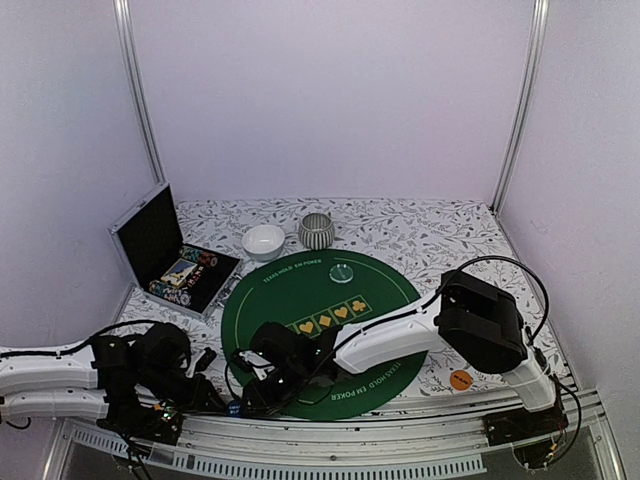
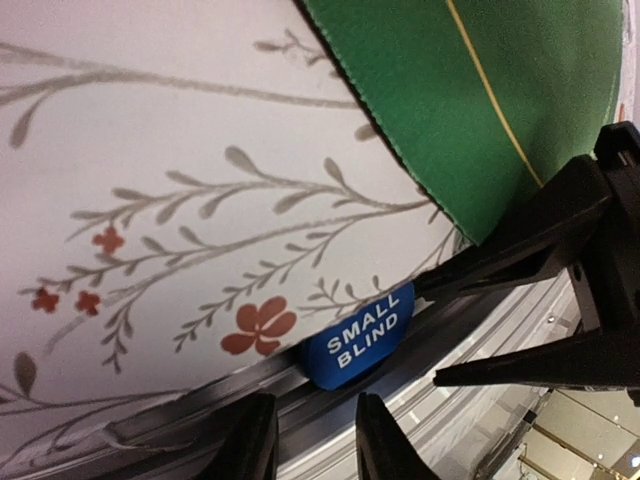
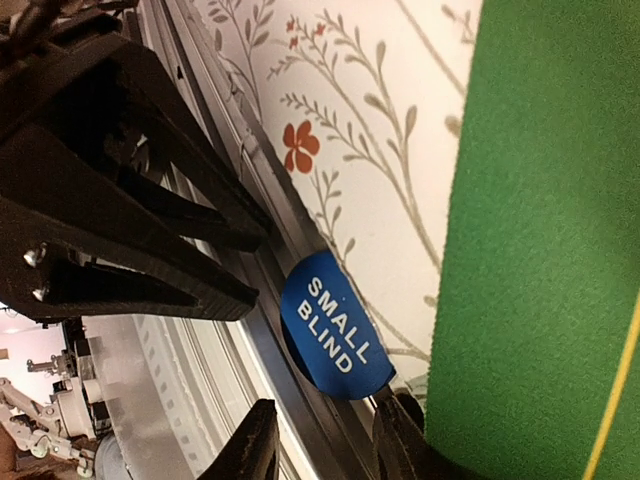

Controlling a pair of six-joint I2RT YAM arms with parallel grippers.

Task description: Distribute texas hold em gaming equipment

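Note:
A blue "SMALL BLIND" disc [image 2: 358, 345] sits at the table's front edge, partly over the metal rail, with both grippers around it. In the top view my left gripper [image 1: 216, 402] is on the disc's left side. Its fingers [image 2: 258, 430] reach toward the disc with a gap showing between them; whether they pinch it is unclear. From the right comes my right gripper, part open, the disc [image 3: 335, 325] at its fingertips. One of its fingers seems to touch the disc's edge. The round green poker mat [image 1: 290, 280] covers the table's middle.
An open case [image 1: 215, 265] with chips and cards stands at the left. Behind the mat are a white bowl [image 1: 263, 241] and a striped cup [image 1: 316, 231]. A clear round piece [image 1: 341, 273] lies on the mat, an orange disc [image 1: 461, 380] at the right.

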